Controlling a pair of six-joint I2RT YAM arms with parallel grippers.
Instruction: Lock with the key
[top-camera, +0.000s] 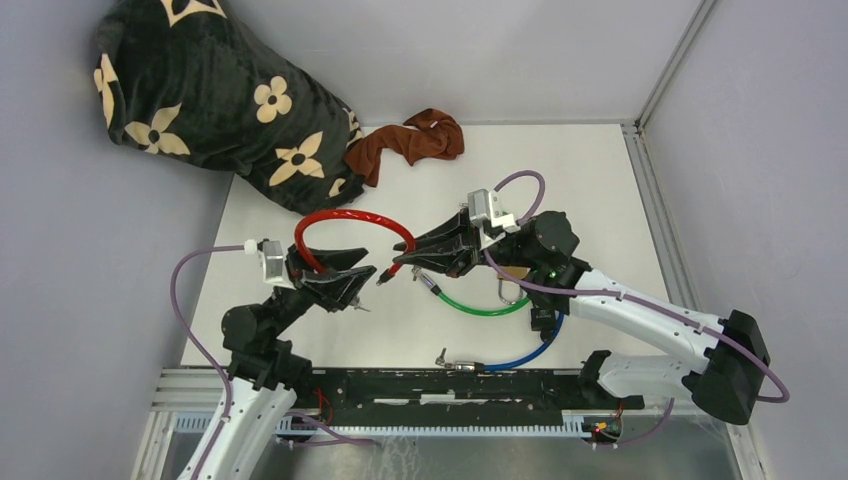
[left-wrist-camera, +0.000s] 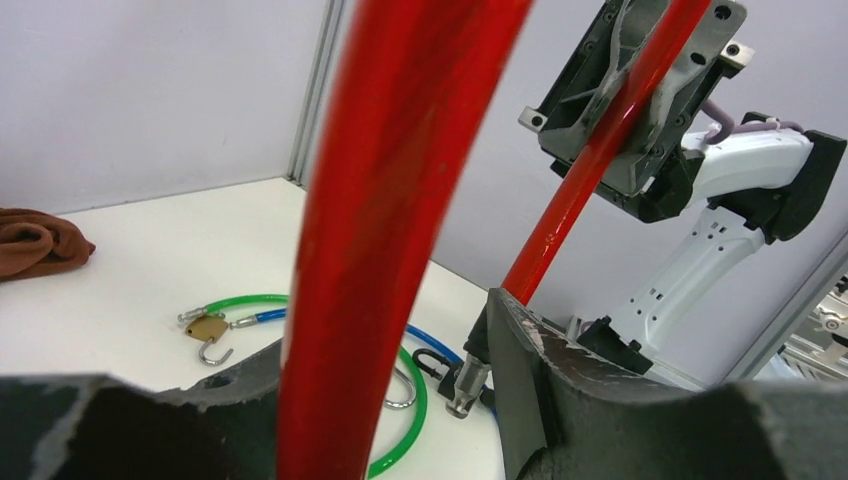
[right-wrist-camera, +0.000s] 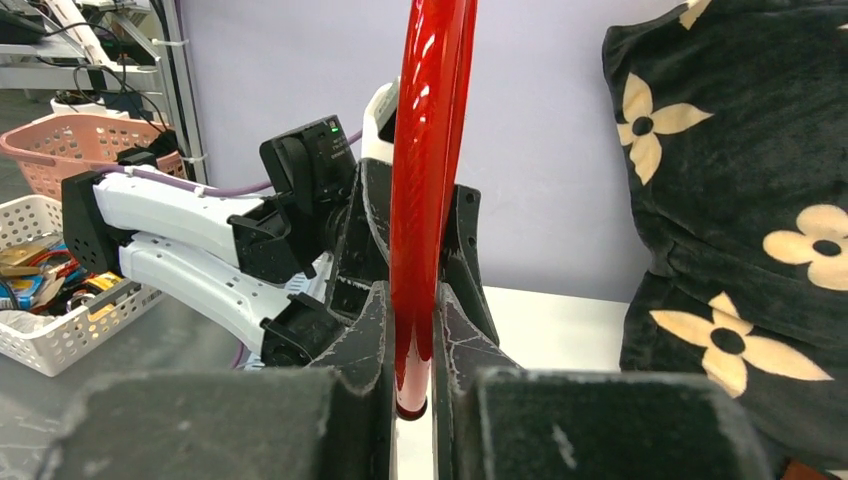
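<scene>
A red cable lock (top-camera: 350, 213) arches between my two arms in the top view. The right gripper is shut on the red cable near its plug end. That dark plug (top-camera: 386, 275) hangs free; its metal tip (left-wrist-camera: 466, 388) appears in the left wrist view. One end of the lock runs into my left gripper, whose fingers stand apart with red cable between them. The exact grip falls below that frame. A small metal piece, seemingly the key (top-camera: 360, 305), pokes out beneath the left fingers; the lock body is hidden.
On the white table (top-camera: 470, 185) lie a green cable lock (top-camera: 480, 311), a blue cable lock (top-camera: 515, 362) and a brass padlock (left-wrist-camera: 207, 328). A brown cloth (top-camera: 420, 140) and a patterned cushion (top-camera: 220, 110) occupy the back left. The back right is clear.
</scene>
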